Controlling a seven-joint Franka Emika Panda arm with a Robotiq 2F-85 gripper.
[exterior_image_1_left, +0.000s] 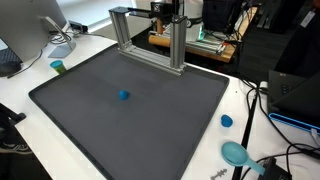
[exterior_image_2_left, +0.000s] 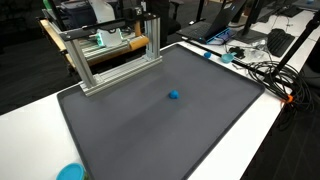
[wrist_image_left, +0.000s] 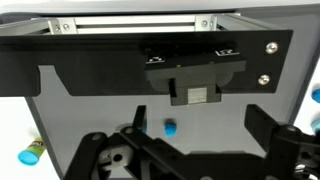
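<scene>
My gripper stands open at the bottom of the wrist view, its dark fingers wide apart and nothing held between them. Just ahead of it lies a long black bar (wrist_image_left: 100, 60) with a black block on it bearing a pale square (wrist_image_left: 197, 95). A small blue object (wrist_image_left: 170, 129) rests on the grey mat below, partly framed by the fingers. The same blue object (exterior_image_1_left: 123, 95) sits on the left half of the mat in exterior view 1 and near the middle (exterior_image_2_left: 174, 95) in exterior view 2. Neither exterior view shows the fingertips clearly.
A pale metal frame (exterior_image_2_left: 125, 67) stands at the mat's edge. Beyond the mat (exterior_image_1_left: 140, 125) are a green-and-blue container (exterior_image_1_left: 58, 66), a blue round item (exterior_image_1_left: 226, 121) and a turquoise item (exterior_image_1_left: 236, 154) near cables. Most of the mat is clear.
</scene>
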